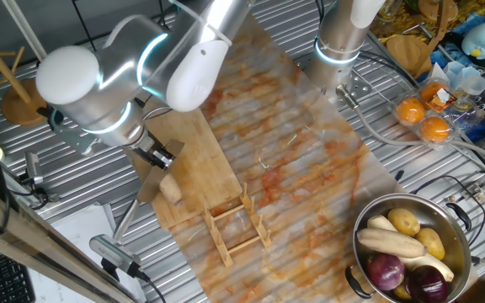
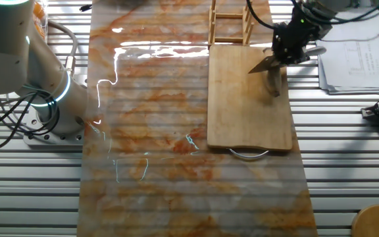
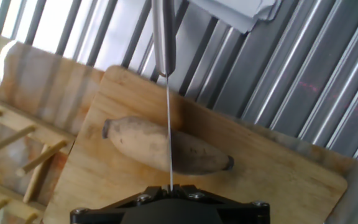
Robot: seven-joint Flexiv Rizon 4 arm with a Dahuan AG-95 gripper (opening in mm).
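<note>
A pale lotus root [image 3: 135, 142] with dark ends lies on the wooden cutting board [image 3: 272, 165]. My gripper is shut on a knife, whose blade shows edge-on as a thin line and whose grey handle [image 3: 164, 40] points away past the board's edge. That line crosses the middle of the root in the wrist view; whether the blade touches or cuts it I cannot tell. From exterior view 1, the gripper [image 1: 165, 157] is over the board with the broad knife blade [image 1: 151, 183] beside the root [image 1: 171, 188], part of which is hidden behind the blade.
A small wooden rack [image 1: 237, 231] stands against the board's end. Farther off, a steel pot [image 1: 362, 252] holds potatoes, onions and lotus roots. The marbled mat [image 2: 156, 112] beside the board is mostly clear. Papers [image 2: 354, 56] lie beyond the handle.
</note>
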